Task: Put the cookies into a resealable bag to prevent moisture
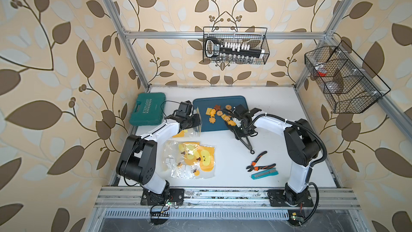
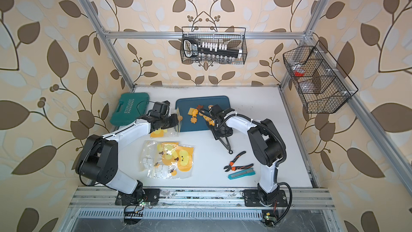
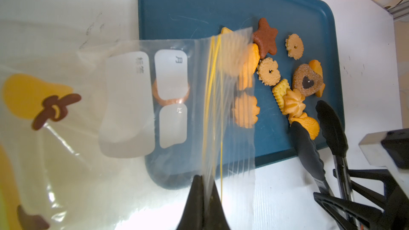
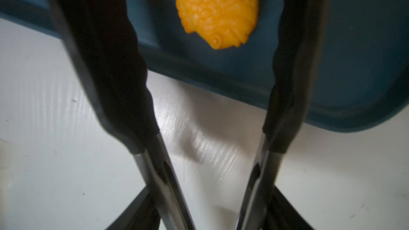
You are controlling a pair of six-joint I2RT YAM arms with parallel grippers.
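Note:
My left gripper is shut on the mouth edge of a clear resealable bag (image 3: 174, 76) with yellow seal lines; the bag stretches leftward, partly over the tray's near-left corner. Several cookies, among them a brown star cookie (image 3: 265, 38) and a heart cookie (image 3: 306, 80), lie on the blue tray (image 3: 183, 0). With its fingers around the two arms of black-tipped tongs (image 3: 306, 153), my right gripper stands at the tray's near right. The tong tips are spread apart; an orange fish cookie (image 4: 219, 8) lies on the tray between them, not visibly touched.
Another printed bag (image 1: 191, 159) lies flat at the front left. Orange-handled pliers (image 1: 259, 163) and a teal cutter (image 1: 264, 173) rest at the front right. A green case (image 1: 147, 108) is left of the tray. The table's back right corner is clear.

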